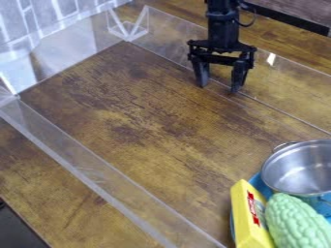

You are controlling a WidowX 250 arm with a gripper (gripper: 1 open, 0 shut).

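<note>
The black robot gripper (pixel 220 68) hangs at the back of the wooden floor, just inside the clear plastic wall, with its arm rising out of the top of the view. Its fingers point down close to the floor. They are small and dark, and spread apart with nothing between them.
A clear tray wall (pixel 110 190) borders the wooden work area (pixel 142 126), which is bare in the middle. At the lower right sit a steel pot (pixel 300 167), a yellow box (pixel 249 213) and a green textured object (pixel 295 223) on something blue.
</note>
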